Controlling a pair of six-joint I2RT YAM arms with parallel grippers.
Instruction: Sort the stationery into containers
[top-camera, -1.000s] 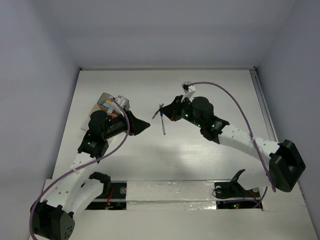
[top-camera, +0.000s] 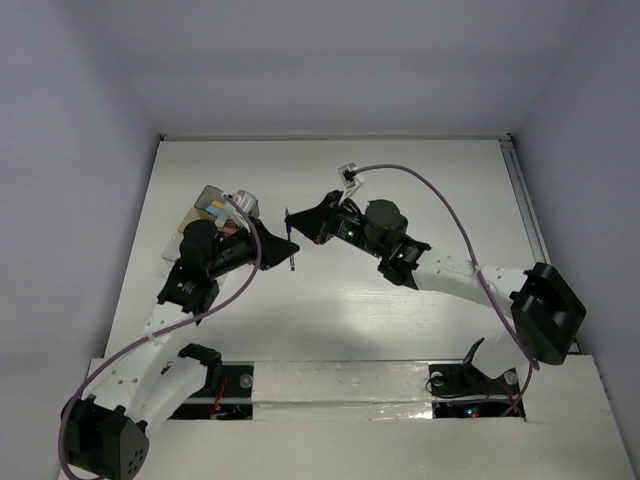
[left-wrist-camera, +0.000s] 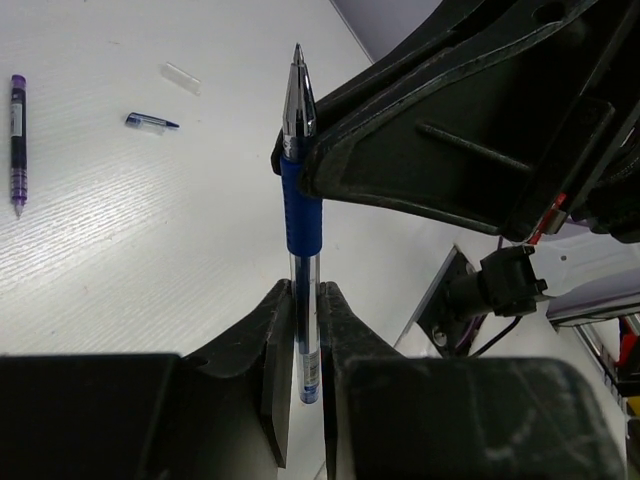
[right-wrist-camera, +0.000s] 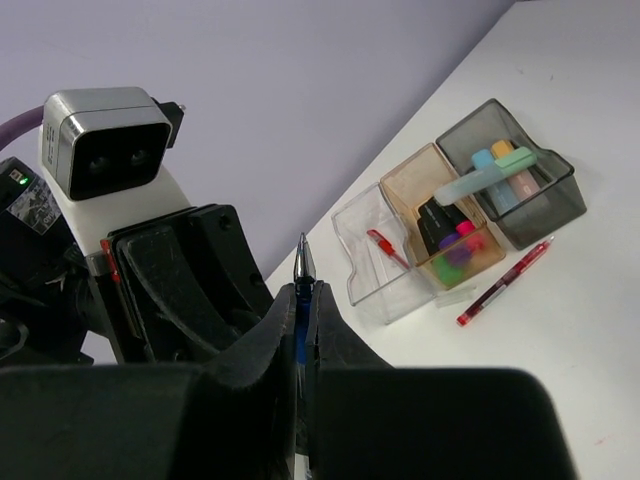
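A blue pen with a clear barrel (left-wrist-camera: 303, 220) stands upright in the air between my two grippers. My right gripper (top-camera: 290, 218) is shut on its blue grip near the metal tip; in the right wrist view the pen's tip (right-wrist-camera: 304, 262) pokes up between the fingers. Lower down, my left gripper (top-camera: 294, 248) is shut around the clear barrel, as the left wrist view shows. On the table lie a purple pen (left-wrist-camera: 18, 145), a blue cap (left-wrist-camera: 150, 123) and a clear cap (left-wrist-camera: 180, 79).
Three joined containers stand at the left: a clear one (right-wrist-camera: 352, 225) with a red pen, an orange one (right-wrist-camera: 398, 180) with markers, and a grey one (right-wrist-camera: 568, 205) with highlighters. A red pen (right-wrist-camera: 505, 281) lies beside them. The table's right half is clear but for the purple pen and the two caps.
My right gripper has moved left with the pen until it meets the left gripper, which has shut on the pen's lower part. The left arm has otherwise stayed nearly still.
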